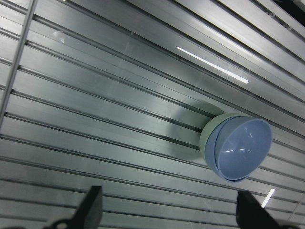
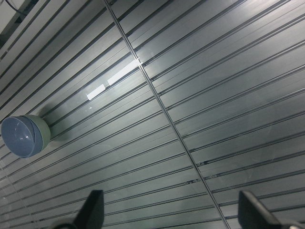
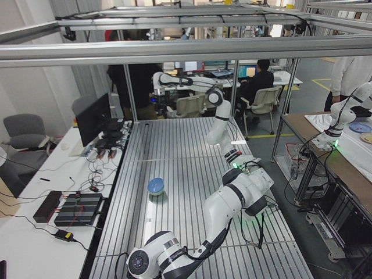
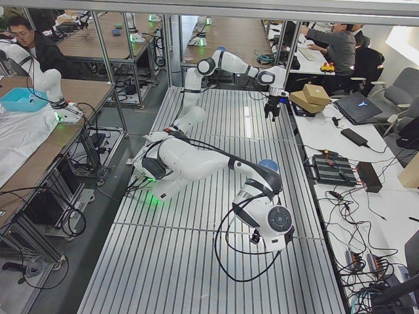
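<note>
A stack of blue bowls [image 3: 156, 185] in a pale green bowl [image 1: 208, 128] sits on the slatted metal table [image 3: 174, 139]. My left gripper is raised over the table, fingers apart, the bowls ahead and to its right in its wrist view. My right gripper is raised at the table's far end, open and empty; the bowls lie at the left of its wrist view.
White desks [image 4: 347, 216] with electronics and cables run along one side. Metal frame posts stand at the corners. The slatted table is largely clear apart from the bowls, arm bases and loose cables.
</note>
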